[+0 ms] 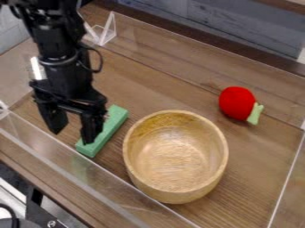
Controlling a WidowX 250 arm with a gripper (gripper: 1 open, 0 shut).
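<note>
My gripper [74,120] hangs low at the left, dark, its two fingers apart with nothing clearly between them. A green bar [103,131] lies on the wooden table just to its right, partly behind the near finger's side. A pale wooden bowl [176,156] sits to the right of the bar.
A red object with a light green tip [237,102] lies at the back right. A white wire-like item [102,31] is behind the arm. The middle of the wooden table [167,62] is clear.
</note>
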